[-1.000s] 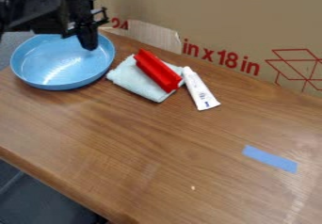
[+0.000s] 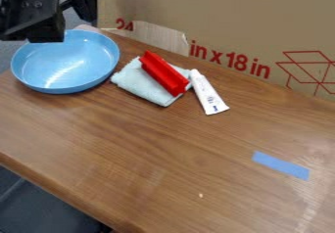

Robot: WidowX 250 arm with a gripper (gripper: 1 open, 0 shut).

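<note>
The black gripper [image 2: 69, 2] hangs at the top left above a light blue bowl [image 2: 66, 63]; its fingertips are small and dark, and I see nothing held between them. The bowl sits on the wooden table at the left. To its right a red cylindrical object [image 2: 164, 73] lies on a folded pale cloth [image 2: 139, 84]. Beside them lies a white tube [image 2: 207, 93].
A cardboard box [image 2: 242, 26] stands along the back of the table. A strip of blue tape [image 2: 280, 165] is stuck at the right. The front and middle of the wooden table [image 2: 157, 168] are clear.
Compared with a second ago, the gripper has risen up and away from the bowl, toward the top of the view. The objects on the table look unchanged.
</note>
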